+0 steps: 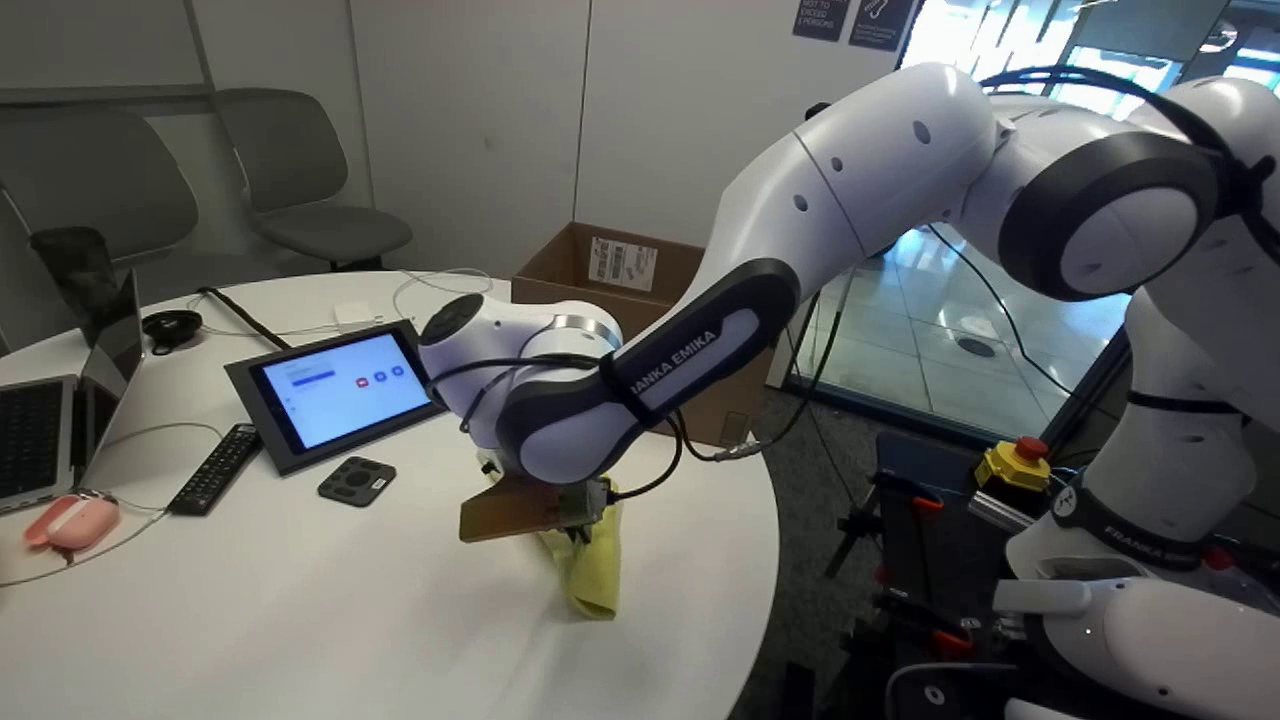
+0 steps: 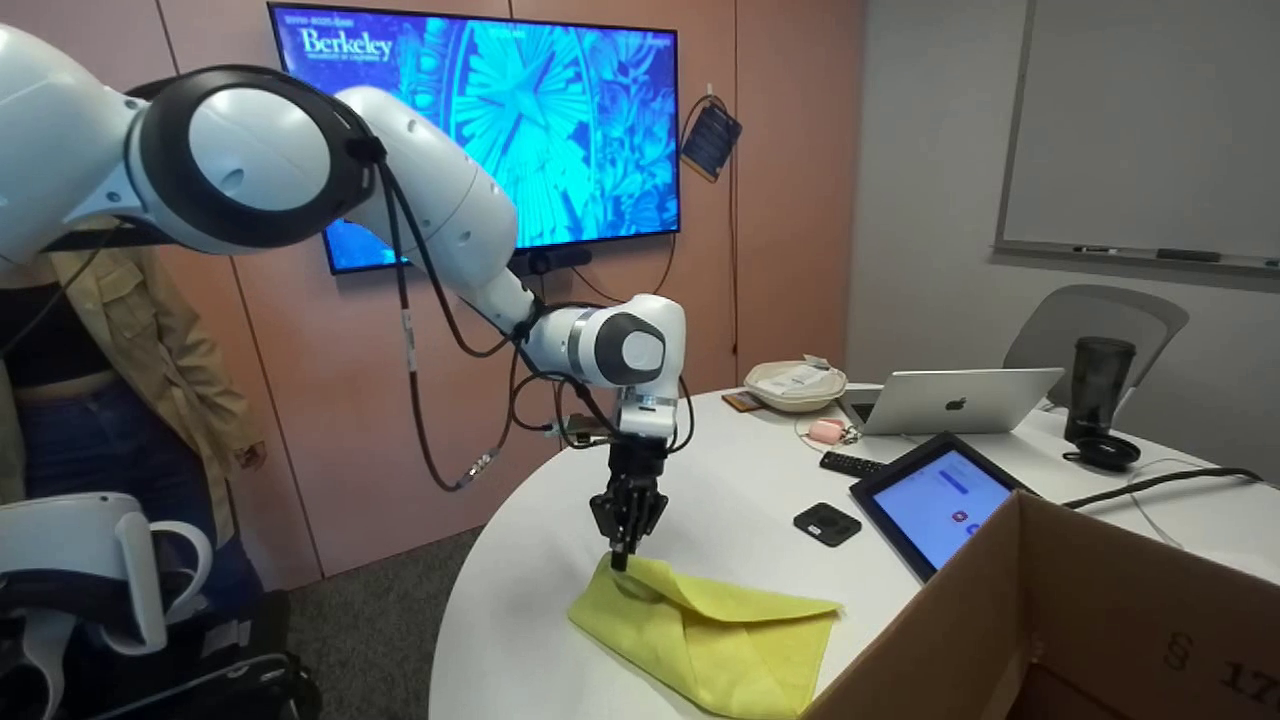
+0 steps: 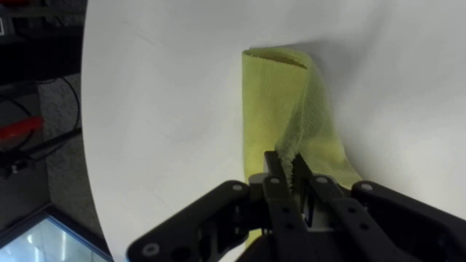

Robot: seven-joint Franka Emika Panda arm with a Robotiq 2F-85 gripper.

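A yellow-green cloth (image 2: 732, 642) lies partly folded on the white round table (image 2: 516, 636), one flap turned over its top in exterior view 2. Above its far-left corner my gripper (image 2: 620, 554) points down, shut on a pinched bit of the cloth. In the wrist view a ridge of the cloth (image 3: 271, 96) runs up between the gripper's (image 3: 286, 163) black fingertips, and the end of the fold stands a little open. From exterior view 1 the arm hides most of the cloth (image 1: 594, 576); only a narrow strip shows below the gripper (image 1: 582, 534).
An open cardboard box (image 2: 1020, 600) stands close beside the cloth. Also on the table are a tablet screen (image 1: 348, 382), a small black puck-like device (image 1: 356, 480), a remote (image 1: 216, 468), a pink case (image 1: 74, 524) and a laptop (image 2: 960, 402). The table's front is clear.
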